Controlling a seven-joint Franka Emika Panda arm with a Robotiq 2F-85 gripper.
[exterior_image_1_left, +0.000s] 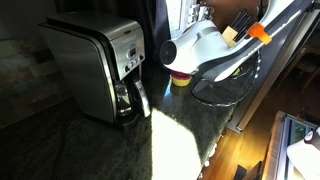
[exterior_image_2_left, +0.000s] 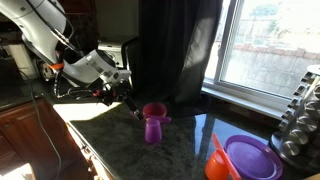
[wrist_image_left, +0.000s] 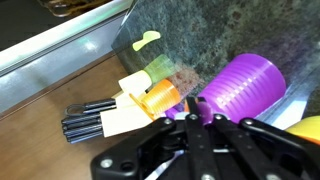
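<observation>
My gripper is shut at the bottom middle of the wrist view, with no object clearly showing between its fingertips. Just beyond and to the right of it in that view is a purple cup (wrist_image_left: 245, 82); whether the fingers touch it I cannot tell. In exterior view 2 the purple cup (exterior_image_2_left: 153, 131) stands on the dark counter, in front of a pink bowl (exterior_image_2_left: 155, 110). The gripper (exterior_image_2_left: 134, 110) is up and left of the cup there. In exterior view 1 the arm hides the gripper and much of the bowl (exterior_image_1_left: 181, 79).
Beside the cup show an orange item (wrist_image_left: 162, 97), a white utensil (wrist_image_left: 125, 119) and black handles (wrist_image_left: 83, 121). A purple plate (exterior_image_2_left: 252, 158) and an orange object (exterior_image_2_left: 217, 166) lie at the right. A coffee maker (exterior_image_1_left: 95, 65) stands on the counter; bare counter lies in front.
</observation>
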